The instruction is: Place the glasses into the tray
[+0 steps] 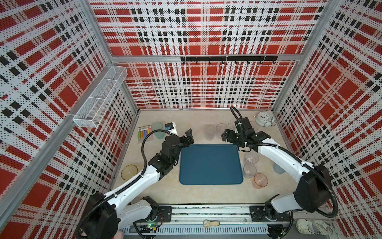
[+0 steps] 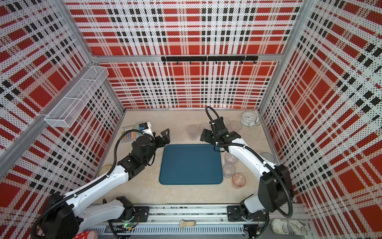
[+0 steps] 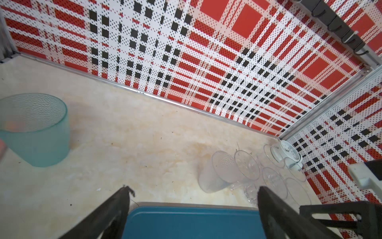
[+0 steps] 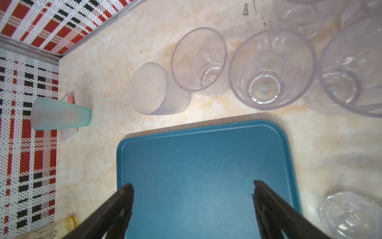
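The blue tray (image 1: 210, 164) lies empty in the middle of the table. Behind its back edge stand a frosted glass (image 4: 148, 89) and clear glasses (image 4: 265, 71), best seen in the right wrist view. A teal glass (image 3: 37, 131) stands at the back left, and a yellowish glass (image 1: 129, 172) at the front left. To the tray's right are more clear glasses (image 1: 249, 170) and a pinkish one (image 1: 260, 180). My left gripper (image 1: 189, 137) is open above the tray's back left corner. Over its back right part hangs my right gripper (image 1: 226, 136), also open. Neither holds anything.
A white dial scale (image 1: 264, 118) sits in the back right corner. By the teal glass lies a pack of coloured sticks (image 1: 144, 133). A white wire basket (image 1: 101, 95) is fixed to the left wall. Bare table lies behind the left gripper.
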